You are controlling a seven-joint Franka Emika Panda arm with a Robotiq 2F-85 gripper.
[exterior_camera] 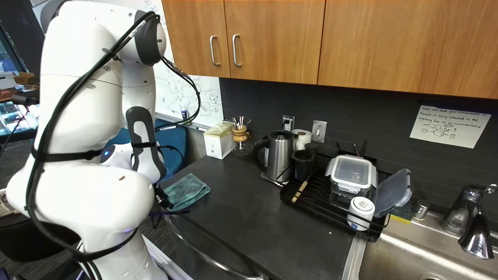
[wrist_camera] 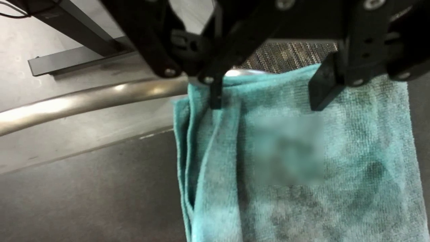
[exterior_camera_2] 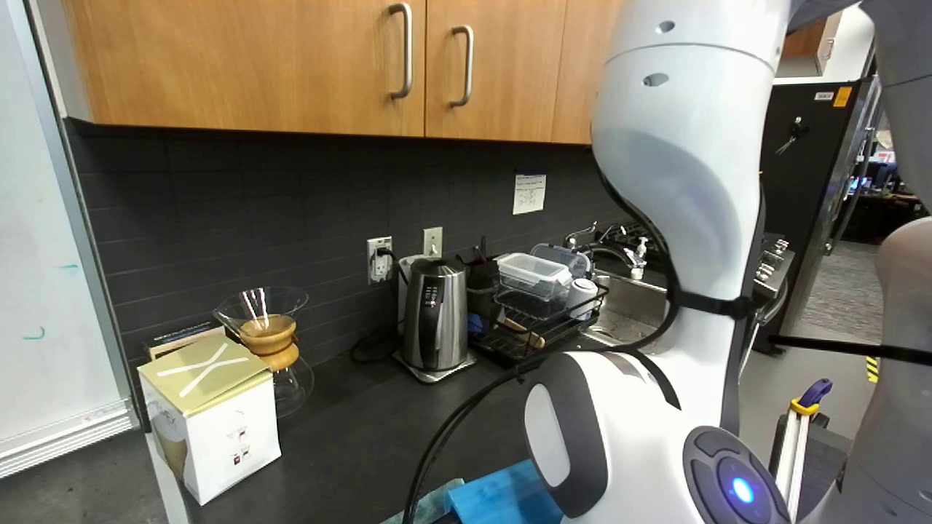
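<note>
A folded teal cloth (wrist_camera: 278, 209) fills the right half of the wrist view, its layered, creased edge on the left side. In exterior view 1 the cloth (exterior_camera: 187, 190) rests on the left end of the dark counter. My gripper is at the cloth's upper edge, fingers spread partly apart. One dark fingertip (wrist_camera: 216, 96) overlaps the creased left part; the other lies farther right over the flat part. Whether either tip touches the cloth cannot be told. Exterior view 2 shows only a sliver of the cloth, with the arm hiding the gripper.
A curved metal handle (wrist_camera: 88, 94) runs along the counter front, close to the gripper. The kettle (exterior_camera: 280, 154), dish rack (exterior_camera: 322, 205) and white box (exterior_camera: 218, 141) stand toward the wall. Bare counter (exterior_camera: 261, 219) lies right of the cloth.
</note>
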